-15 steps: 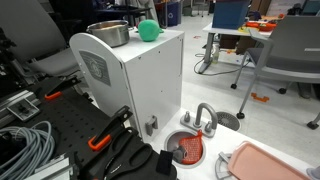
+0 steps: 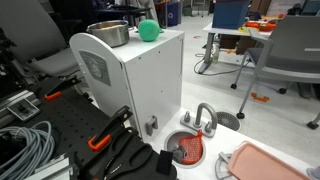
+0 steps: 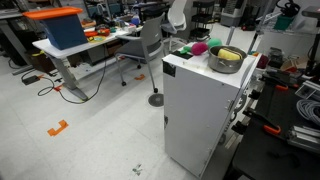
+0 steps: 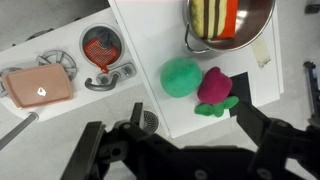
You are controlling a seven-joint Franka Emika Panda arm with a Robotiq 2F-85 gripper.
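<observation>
In the wrist view my gripper is open, its two dark fingers wide apart and nothing between them. A round green toy [image 4: 181, 77] lies on the white counter top [image 4: 161, 20]. Close beside it is a magenta toy with green leaves [image 4: 214, 86]. A metal pot [image 4: 232, 43] holds a yellow piece with dark stripes [image 4: 207, 18] and an orange-red piece [image 4: 231, 18]. From the side, the pot [image 2: 110, 33] and green toy [image 2: 149, 30] stand on top of the white cabinet [image 2: 148, 75]. The gripper is hard to make out in both exterior views.
A small round sink [image 2: 170, 145] holds a red utensil [image 2: 192, 150], with a faucet [image 2: 206, 112] behind it. A pink board [image 2: 262, 163] lies to its right. Coiled cable [image 2: 30, 150] and black tools lie on the dark table [image 2: 70, 115]. A grey chair [image 2: 290, 50] stands behind.
</observation>
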